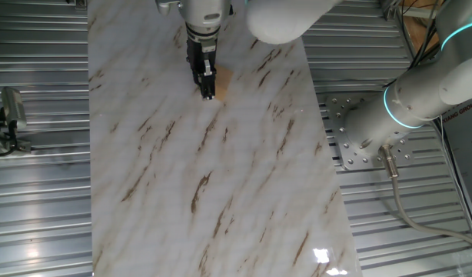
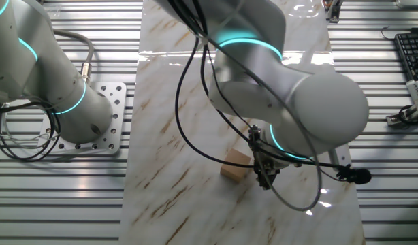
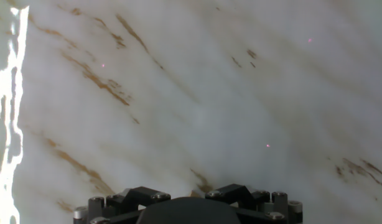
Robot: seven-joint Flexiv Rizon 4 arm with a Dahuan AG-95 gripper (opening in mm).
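Observation:
A small tan wooden block [image 2: 235, 165] rests on the marble-patterned table. My gripper [image 1: 208, 98] points down at the block's near-left side in the first exterior view, hiding part of the block [image 1: 224, 83]. From the second exterior view, the gripper [image 2: 265, 163] appears just right of the block, partly covered by the arm and cables. Along the bottom of the wrist view, the dark fingers [image 3: 227, 192] stand apart, with a sliver of tan between them. Whether the fingers touch the block is hidden.
The marble-patterned table [image 1: 213, 177] is otherwise clear, with wide free room. My arm's base [image 1: 374, 127] is bolted beside it. Loose cables [image 2: 185, 126] loop along my arm, and a keyboard [image 2: 413, 54] lies off the table's far side.

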